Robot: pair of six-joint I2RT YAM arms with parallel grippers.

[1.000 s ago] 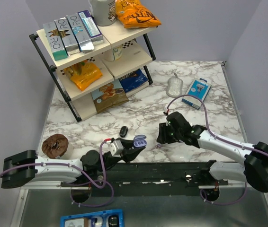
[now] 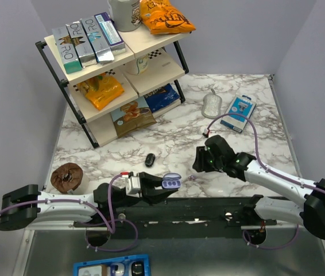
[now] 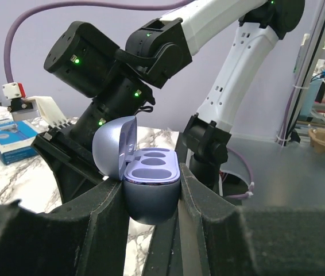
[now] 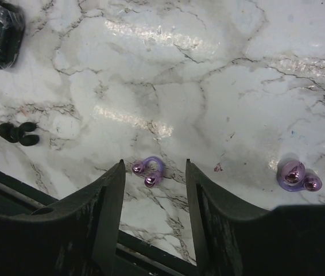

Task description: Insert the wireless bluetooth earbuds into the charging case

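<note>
A lavender charging case (image 3: 151,172), its lid raised and its slots empty, is held between the fingers of my left gripper. In the top view that case (image 2: 171,181) is over the table's front part. My right gripper points down at the table with its fingers apart. Between and beyond the fingertips a purple earbud (image 4: 151,179), a curved clip with two shiny ends, lies on the marble, with no finger on it. Another purple earbud (image 4: 295,176) rests farther right in the right wrist view.
A black case (image 4: 2,34) and a black earbud (image 4: 19,133) lie at the left of the right wrist view. In the top view, a shelf (image 2: 102,106) stands at the back left, and a blue box (image 2: 238,113) lies at the back right. Near the middle of the table lies the black case.
My left gripper has tilted and lowered toward the front with the case in it. The right gripper has shifted slightly to the right.
</note>
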